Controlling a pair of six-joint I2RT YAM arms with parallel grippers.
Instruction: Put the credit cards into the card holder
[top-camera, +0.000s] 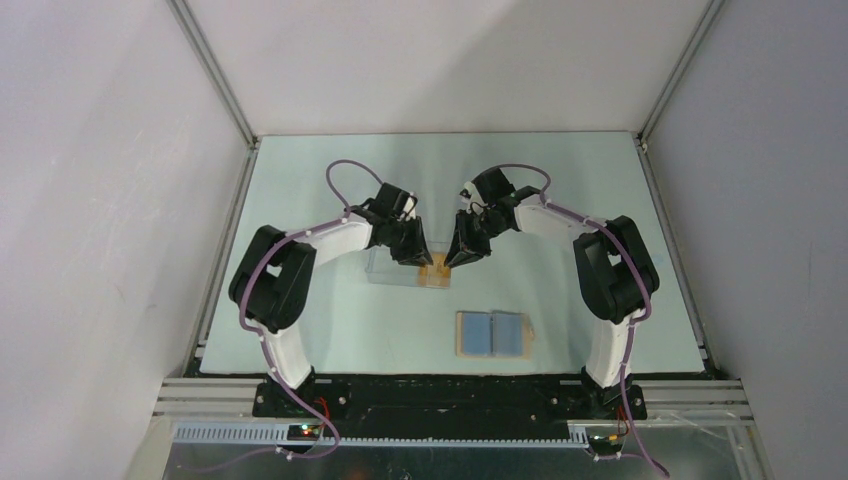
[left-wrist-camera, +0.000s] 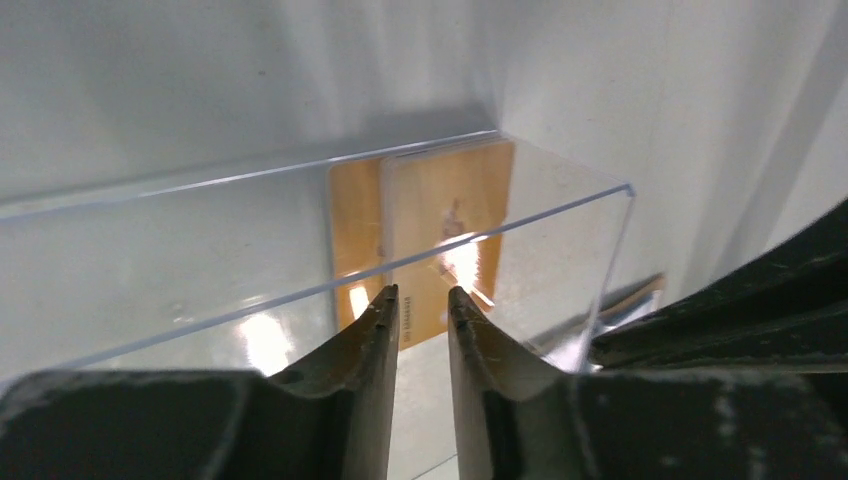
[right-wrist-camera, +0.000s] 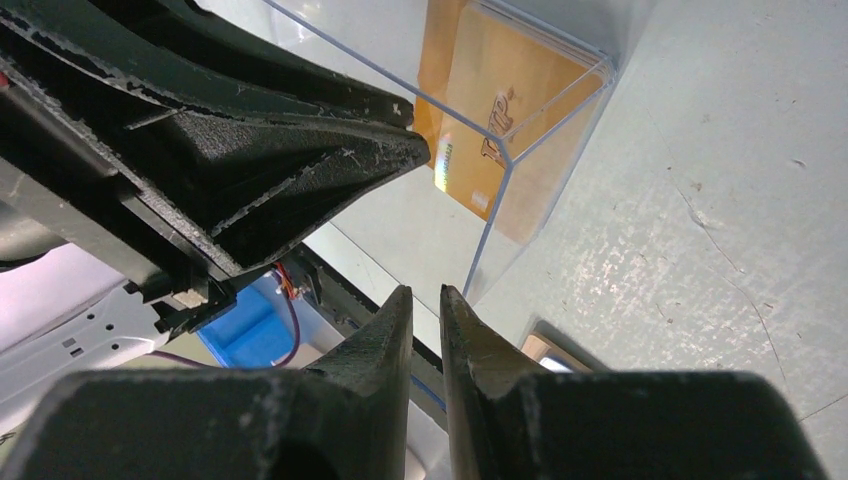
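Note:
A clear acrylic card holder (left-wrist-camera: 200, 288) has orange cards (left-wrist-camera: 450, 200) (right-wrist-camera: 520, 70) lying flat inside at one end. My left gripper (top-camera: 422, 262) is over the holder near the cards, its fingers part open. My right gripper (top-camera: 452, 264) is shut at the holder's card end; whether anything is between its fingertips is hard to tell, though the holder's edge runs close by them.
A flat board with two blue panels (top-camera: 477, 334) lies at the front right of the table. The back and both sides of the table are clear.

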